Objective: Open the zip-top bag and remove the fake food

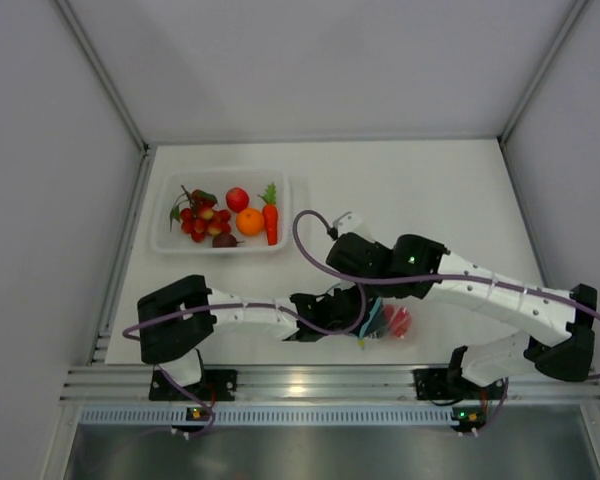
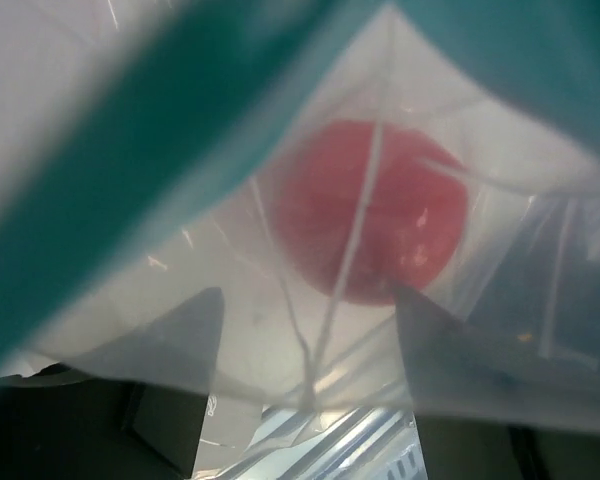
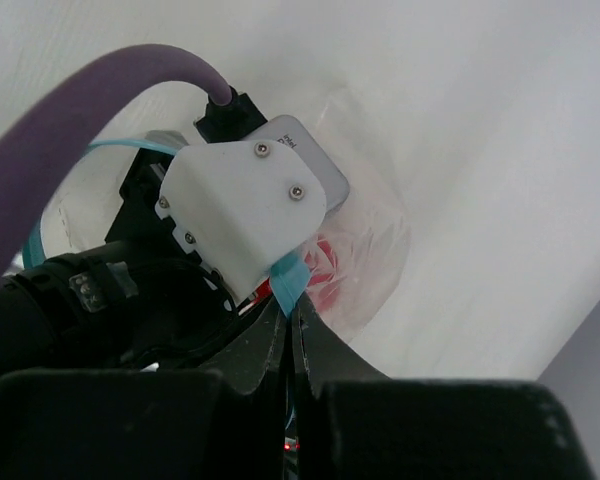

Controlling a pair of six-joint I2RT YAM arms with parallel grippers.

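The clear zip bag [image 1: 400, 325] with a teal zipper lies at the front centre, under both arms, with red fake food [image 2: 370, 210] showing through its plastic in the left wrist view. My left gripper is open at the bag, its fingers seen through the film below the red piece. My right gripper is shut, with a teal strip of the bag's zipper [image 3: 288, 275] at its fingertips. The left wrist housing hides much of the bag in the right wrist view.
A white bin [image 1: 160, 240] of fake fruit and vegetables stands at the back left. The table [image 1: 430, 180] is clear at the back right. Walls border the table.
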